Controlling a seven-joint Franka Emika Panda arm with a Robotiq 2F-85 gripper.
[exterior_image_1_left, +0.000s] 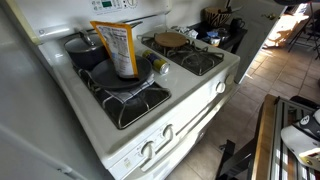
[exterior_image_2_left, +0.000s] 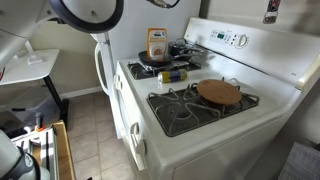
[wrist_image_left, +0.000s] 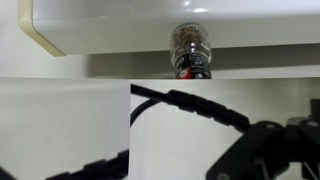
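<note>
In the wrist view, black parts of my gripper show at the lower right. Its fingertips cannot be made out, so whether anything sits between them does not show. A small clear jar (wrist_image_left: 190, 44) with brown grains and a black-and-red lower part appears against the white edge. The second exterior view has a small dark bottle (exterior_image_2_left: 271, 11) at the stove's back panel. My white arm (exterior_image_2_left: 92, 10) crosses that view's upper left, its gripper end hidden.
An orange-and-white bag (exterior_image_1_left: 120, 50) stands in a dark pan (exterior_image_1_left: 138, 77) on the left burners. Behind it is a black pot (exterior_image_1_left: 84, 47). A yellow-labelled can (exterior_image_2_left: 170, 75) lies between the burner sets, and a round brown board (exterior_image_2_left: 218, 92) covers part of the right grates.
</note>
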